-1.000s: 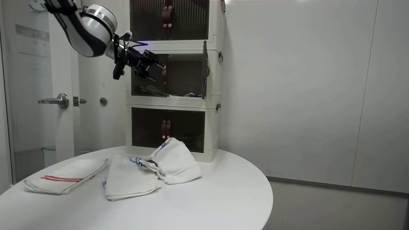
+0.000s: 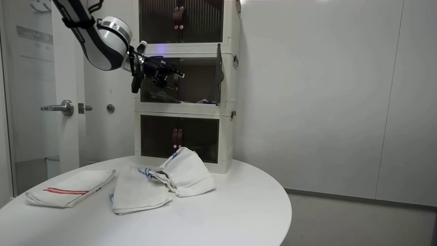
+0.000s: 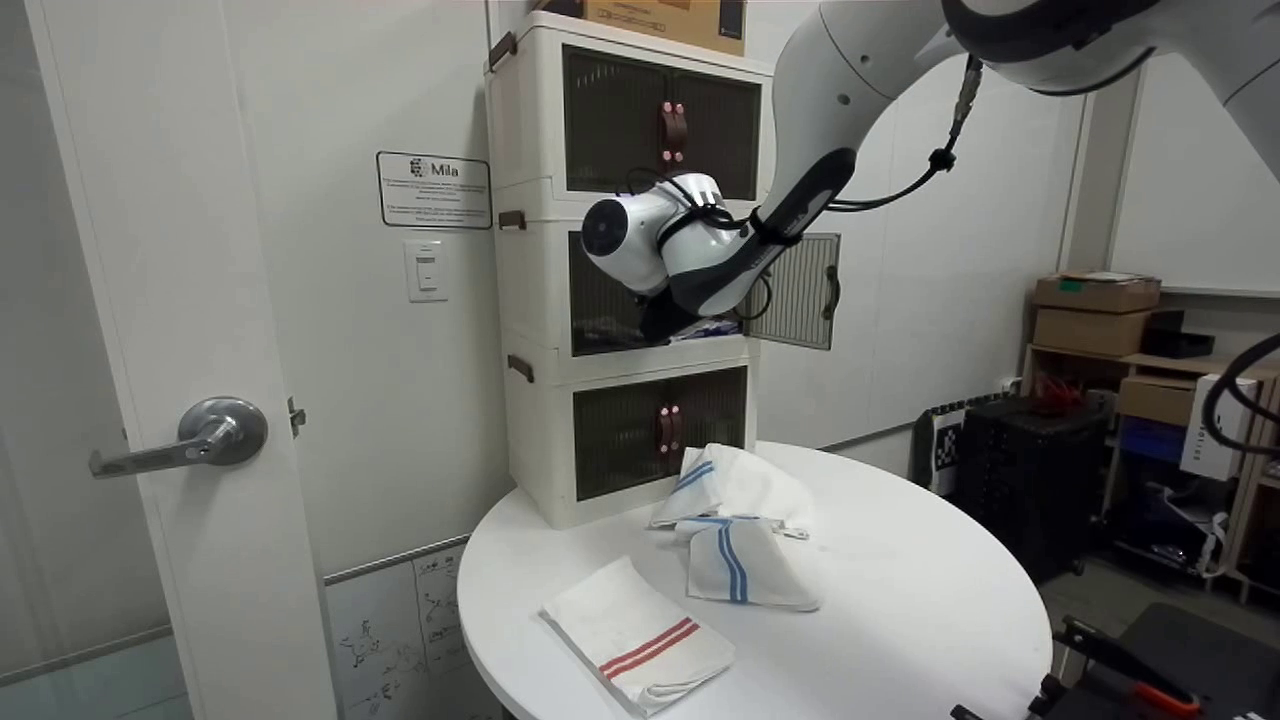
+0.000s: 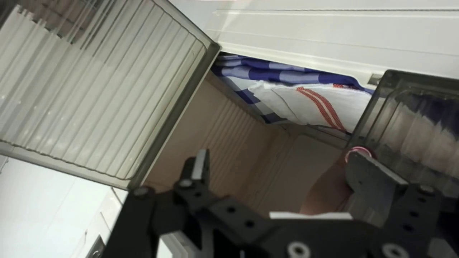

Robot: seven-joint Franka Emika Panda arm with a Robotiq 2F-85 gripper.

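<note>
My gripper point(image 2: 179, 81) is in front of the cabinet's middle compartment, its fingers spread wide apart. In the wrist view the right finger point(image 4: 372, 176) overlaps the brown strap handle point(image 4: 325, 193) of the closed door point(image 4: 424, 129); whether they touch I cannot tell. The left finger point(image 4: 200, 165) lies across the opening, and no held object shows. The other door point(image 4: 99, 94) of this compartment is swung open. Inside lie a folded blue-checked cloth point(image 4: 292, 76) and a white cloth with red stripes point(image 4: 310, 103). The arm hides the gripper in exterior view 2.
On the round white table point(image 2: 241, 213) are a red-striped towel point(image 3: 636, 630) and two blue-striped towels, one flat point(image 3: 768, 570) and one bunched point(image 3: 750, 474) by the cabinet. The compartments above point(image 3: 660, 120) and below point(image 3: 660, 426) are closed. The table's right side is bare.
The arm has moved right and slightly down in exterior view 1, bringing my gripper closer to the closed door's handle. The towels and doors have not moved.
</note>
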